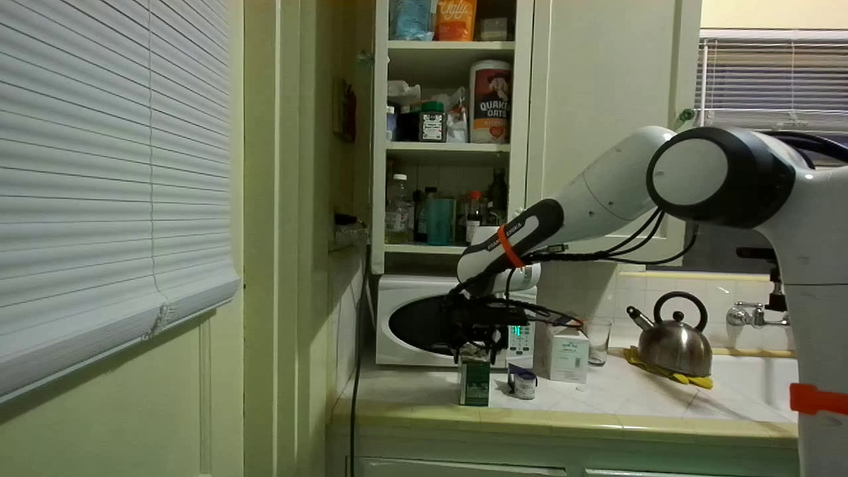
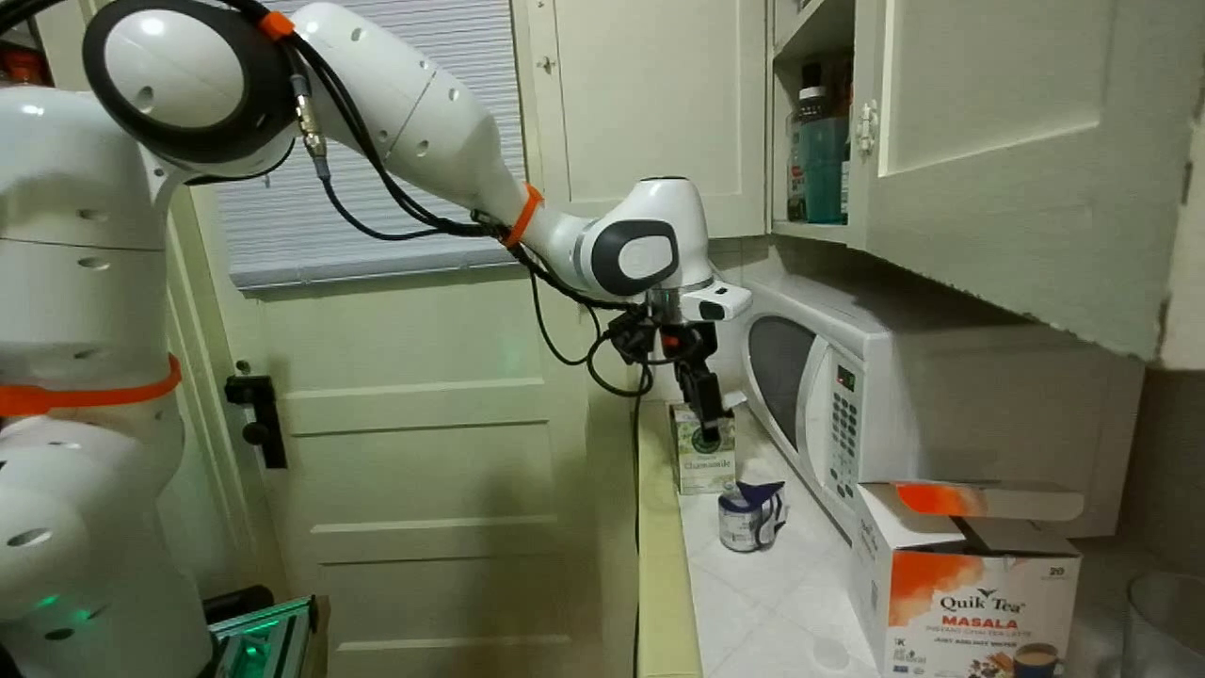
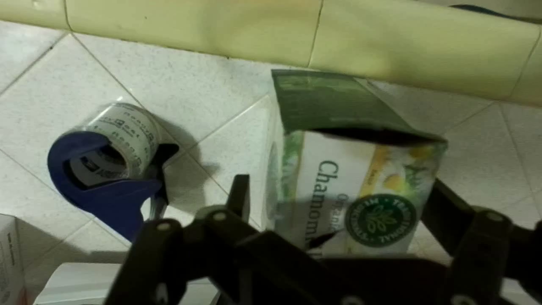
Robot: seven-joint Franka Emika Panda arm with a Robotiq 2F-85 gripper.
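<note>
A green and white chamomile tea box (image 1: 474, 385) stands upright on the counter, its top flap raised. My gripper (image 1: 477, 354) is above it, pointing down and open. In the wrist view the front of the tea box (image 3: 355, 203) lies between the two spread fingers, one at each side; contact cannot be made out. From the side, a finger (image 2: 707, 409) overlaps the top of the tea box (image 2: 706, 463). A clear tape roll on a dark blue dispenser (image 3: 106, 167) rests on the counter beside the box.
Behind stands a white microwave (image 2: 842, 424). An open Quik Tea box (image 2: 983, 610) and a kettle (image 1: 676, 346) are farther along the counter. The counter's yellow edge (image 3: 203, 25) runs close by the tea box. An open cupboard (image 1: 449, 147) hangs above.
</note>
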